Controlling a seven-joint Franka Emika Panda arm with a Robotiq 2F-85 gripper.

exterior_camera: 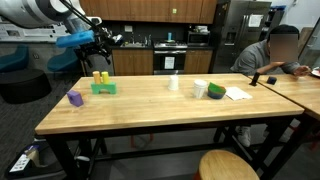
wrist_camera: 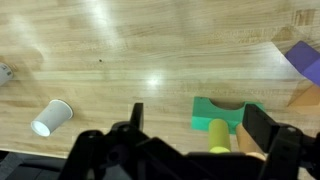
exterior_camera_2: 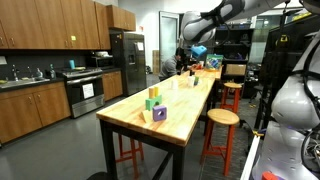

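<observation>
My gripper stands open in the wrist view, with a wide gap and nothing held between its fingers. It hangs high above the left end of the table in exterior view 1, well clear of everything on it. Below it, a green block piece (exterior_camera: 104, 88) rests on the table with two yellow pieces (exterior_camera: 97, 77) standing at it. A purple block (exterior_camera: 75, 98) lies nearer the table's front left corner. In the wrist view the green piece (wrist_camera: 228, 110) is partly covered by my right finger, and the purple block (wrist_camera: 304, 61) is cut by the right edge.
A white cup (exterior_camera: 173, 82) stands mid-table at the back. Farther right are another white container (exterior_camera: 200, 89), a green bowl (exterior_camera: 216, 90) and a white paper (exterior_camera: 237, 93). A person sits beyond the right end. The table's front middle is bare.
</observation>
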